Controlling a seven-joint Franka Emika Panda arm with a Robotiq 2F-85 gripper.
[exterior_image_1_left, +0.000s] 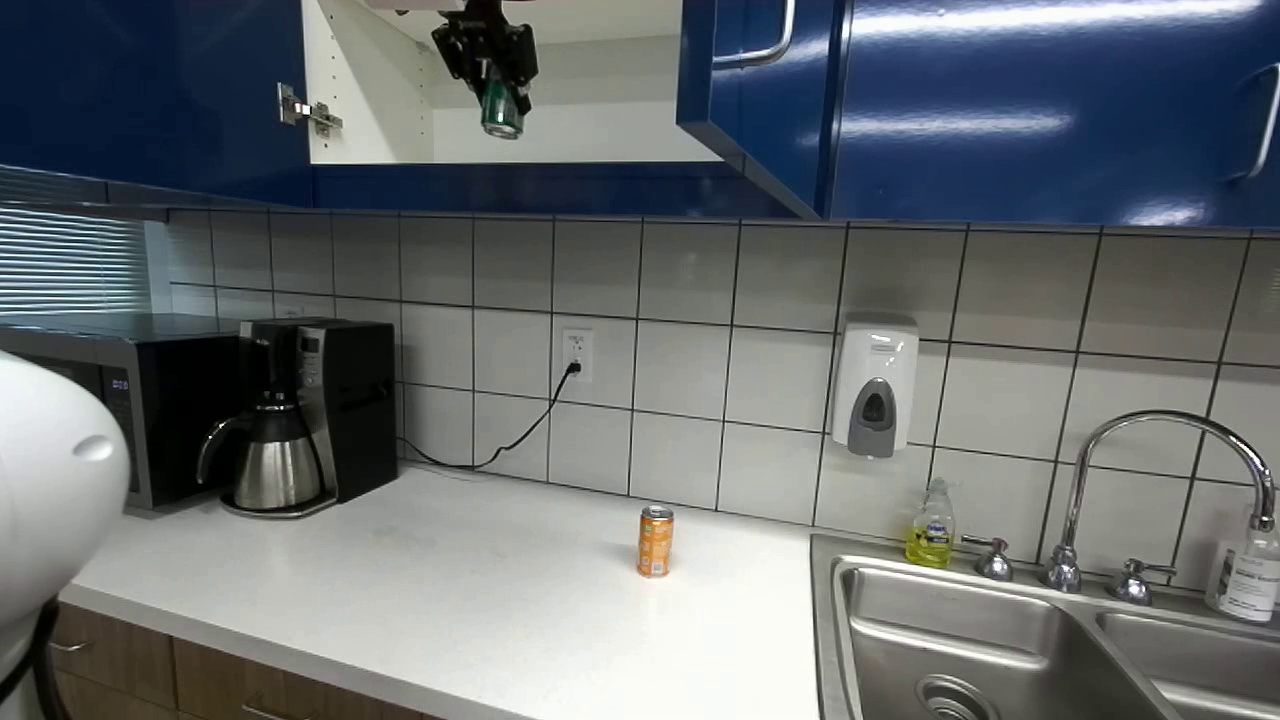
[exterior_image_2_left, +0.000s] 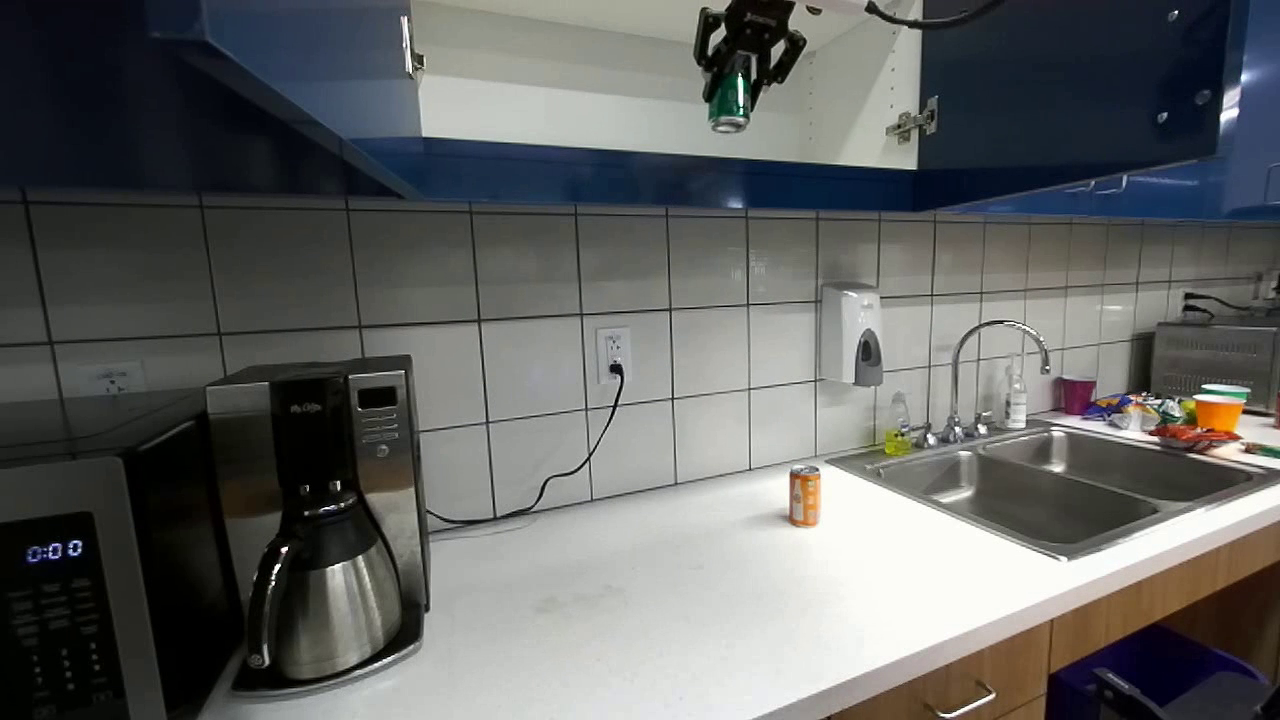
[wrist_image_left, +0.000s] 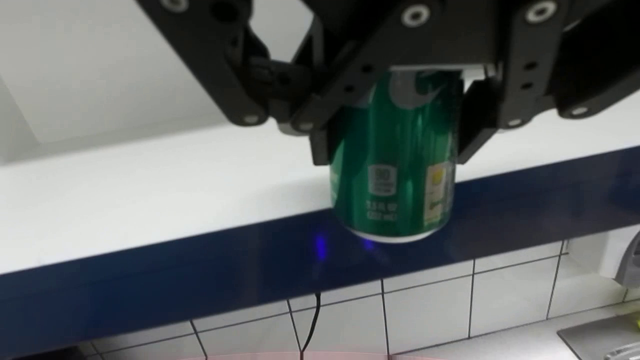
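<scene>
A green can (wrist_image_left: 396, 174) is held between the two black fingers of my gripper (exterior_image_1_left: 489, 90), which is shut on it. In the wrist view the can's lower part shows below the fingers, while its top is hidden by them. It hangs slightly tilted at the open upper cabinet (exterior_image_2_left: 624, 78), higher than the blue front edge (exterior_image_2_left: 672, 170) of the cabinet floor. On the white counter (exterior_image_1_left: 504, 600) an orange can (exterior_image_1_left: 655, 541) stands upright, far below my gripper and left of the sink.
Open blue doors flank the cabinet: one at the left (exterior_image_1_left: 144, 96) and one at the right (exterior_image_1_left: 756, 84) in exterior view 1. The cabinet's visible interior is empty. A coffee maker (exterior_image_2_left: 324, 528), sink (exterior_image_2_left: 1032, 492) and soap dispenser (exterior_image_1_left: 876, 384) are lower down.
</scene>
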